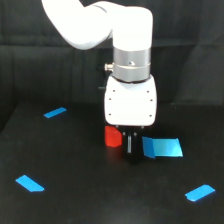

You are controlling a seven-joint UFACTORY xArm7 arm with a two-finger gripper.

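Observation:
A small red block [112,136] rests on the black table near the middle of the camera view. My gripper [129,146] points straight down by the block's right side, its thin dark fingers low and close to it. The dark fingers blend into the black background, so whether they touch the block, and how far apart they stand, cannot be made out.
Just right of the fingers is a bright blue patch [166,147] on the table. Smaller blue strips mark the far left [55,112], front left [30,184] and front right [200,192]. The table's front middle is clear.

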